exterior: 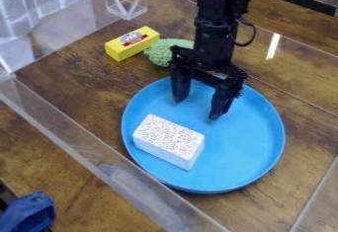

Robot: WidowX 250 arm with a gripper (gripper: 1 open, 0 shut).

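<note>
The black gripper (201,90) hangs from the top over the back part of a blue round plate (238,167), its two fingers spread apart and pointing down, with nothing visible between them. A white speckled block (169,140) lies at the plate's front left, apart from the gripper.
A green object (169,50), partly hidden by the arm, and a yellow block (129,42) lie behind the plate on the wooden table. A blue object (24,214) sits at the front left corner. The table right of the arm is clear.
</note>
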